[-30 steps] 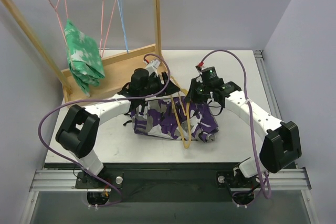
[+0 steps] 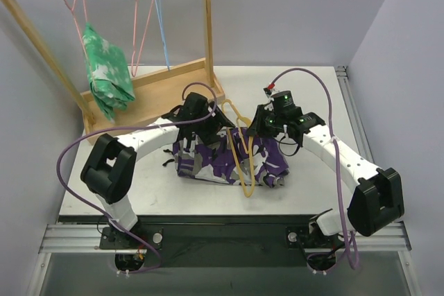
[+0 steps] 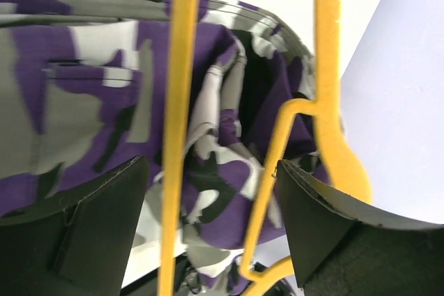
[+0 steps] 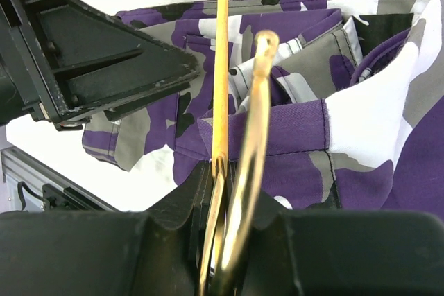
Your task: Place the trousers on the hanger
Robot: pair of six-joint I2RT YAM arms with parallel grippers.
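Purple, white and grey camouflage trousers (image 2: pixel 208 161) lie folded on the white table. Over them stands a yellow hanger (image 2: pixel 236 157), its long bars crossing the cloth. My right gripper is shut on the hanger, holding it above the trousers. My left gripper is open just left of the right one, low over the cloth; in the left wrist view a yellow bar passes between its spread fingers. No cloth is clearly gripped by it. In the right wrist view the left gripper's dark finger (image 4: pixel 118 53) reaches in beside the hanger bar.
A wooden rack (image 2: pixel 165 91) stands at the back left, with a green garment (image 2: pixel 109 77) and empty pink and blue hangers (image 2: pixel 160 22) on its rail. Bare table (image 2: pixel 319 185) lies to the right. The two grippers are very close together.
The left gripper has come down and turned from beside the hanger toward the trousers. The right arm and hanger have shifted only slightly to the right.
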